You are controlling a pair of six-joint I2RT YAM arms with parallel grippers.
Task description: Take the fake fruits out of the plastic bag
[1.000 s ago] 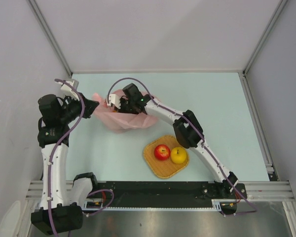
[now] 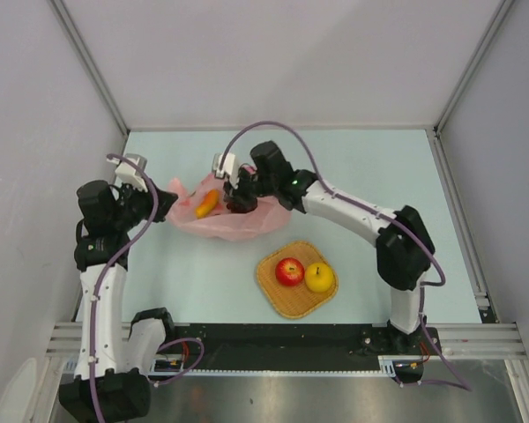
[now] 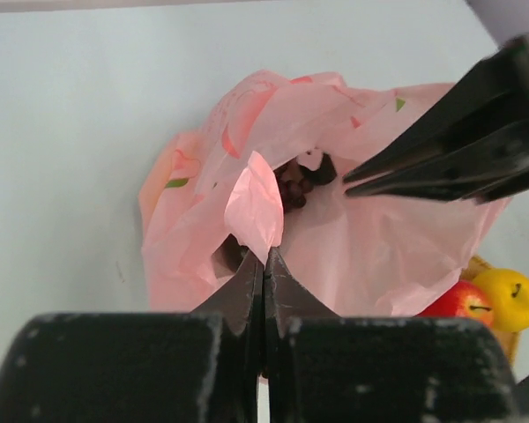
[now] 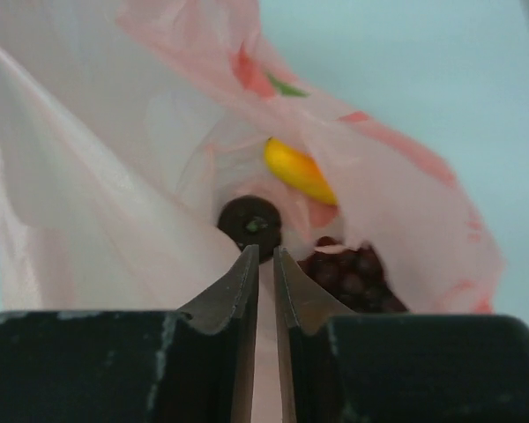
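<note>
The pink plastic bag point(image 2: 234, 226) lies spread at the table's middle left, its mouth gaping. My left gripper is shut on a gathered tip of its edge. Inside, the right wrist view shows a yellow fruit point(image 4: 298, 172), a dark round fruit point(image 4: 250, 224) and a bunch of dark grapes point(image 4: 353, 278). Over the bag's mouth hangs my right gripper, slightly open, nothing held between its fingers. Its tips point down towards the dark fruit and the grapes. A red apple point(image 2: 289, 271) and a yellow apple point(image 2: 319, 277) rest outside the bag.
Both apples sit on a bamboo tray point(image 2: 291, 304) in front of the bag, with bare space around them. The table's right side point(image 2: 397, 185) is clear apart from the right arm crossing it. Pink folds of bag stand up around the fruits.
My right gripper has moved rightward over the bag from its left part. The left gripper shifted slightly, still pinching the bag. The tray's apples stayed put.
</note>
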